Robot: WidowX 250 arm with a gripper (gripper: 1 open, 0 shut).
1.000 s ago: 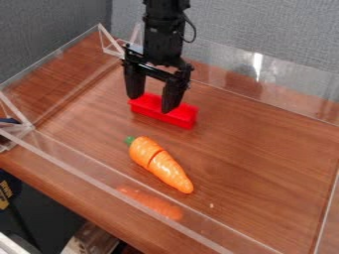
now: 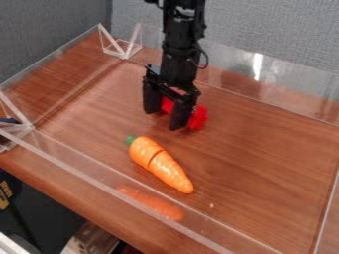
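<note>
The black gripper (image 2: 169, 99) is lowered at the upper middle of the wooden table, its fingers around a red block (image 2: 196, 117). The block is mostly hidden behind the gripper, with its right part showing. Whether the fingers press on the block cannot be told. An orange toy carrot (image 2: 162, 165) with a green top lies apart from both, toward the front of the table, pointing diagonally to the lower right.
Clear plastic walls edge the wooden table (image 2: 265, 169), with white brackets (image 2: 119, 48) at the back left and at the left side. The right half of the table is clear.
The gripper has come down over the red block and turned, its fingers now lower and closer together, covering more of the block. The carrot has not moved.
</note>
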